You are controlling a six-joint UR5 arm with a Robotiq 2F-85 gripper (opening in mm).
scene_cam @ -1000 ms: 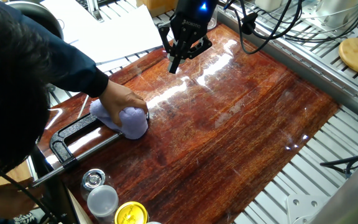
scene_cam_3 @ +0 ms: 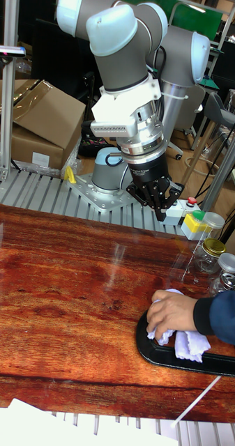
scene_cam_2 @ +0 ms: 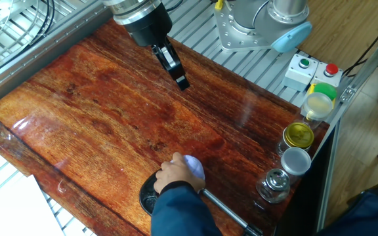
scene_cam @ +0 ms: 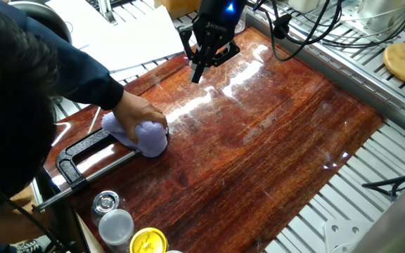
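My gripper (scene_cam: pixel 197 73) hangs above the far part of the brown wooden board (scene_cam: pixel 273 140), clear of everything on it. Its fingers converge to one tip, so it looks shut, and nothing shows between them. In exterior view 2 the gripper (scene_cam_2: pixel 182 84) points down over bare wood. A person's hand (scene_cam: pixel 136 112) presses a lilac cloth (scene_cam: pixel 151 138) onto a black clamp-like frame (scene_cam: pixel 67 165) with a metal rod. The same cloth (scene_cam_3: pixel 190 345) lies bunched over the black frame (scene_cam_3: pixel 159 353) in exterior view 3. Hand and cloth hide part of the frame.
Several jars line the board's edge near the person, among them a yellow-lidded jar (scene_cam_2: pixel 299 136) and a silver-lidded one (scene_cam_2: pixel 277 179). A control box with a red button (scene_cam_2: pixel 331 69) stands beyond the board. The board's middle is bare.
My gripper, the cloth and the hand on it stay put. The person's head and other hand shift slightly at the lower left, where the rod's end sits; that hand is now mostly out of sight.
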